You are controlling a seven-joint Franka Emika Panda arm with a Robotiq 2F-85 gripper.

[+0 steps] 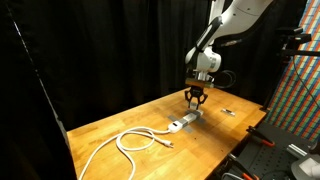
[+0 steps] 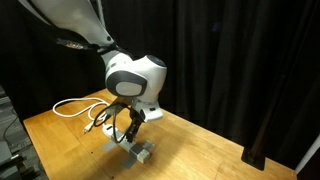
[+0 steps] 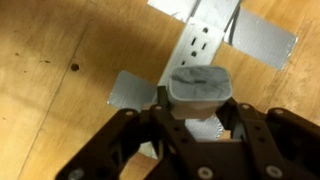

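Observation:
Between the fingers of my gripper is a small white plug-like block (image 3: 200, 84), and the fingers are shut on it. Beneath it a white power strip (image 3: 199, 42) with outlet slots runs across the table, held by silvery tape (image 3: 262, 40). In exterior view 1 the gripper (image 1: 195, 101) is over the far end of the power strip (image 1: 184, 122). The block hides part of the strip in the wrist view, so I cannot tell whether it touches the outlets.
A white cord (image 1: 122, 146) loops over the left part of the wooden table (image 1: 100, 130). Some small items (image 1: 228, 112) lie to the right of the gripper. Black curtains (image 1: 100, 60) hang behind, and much of the tabletop is bare.

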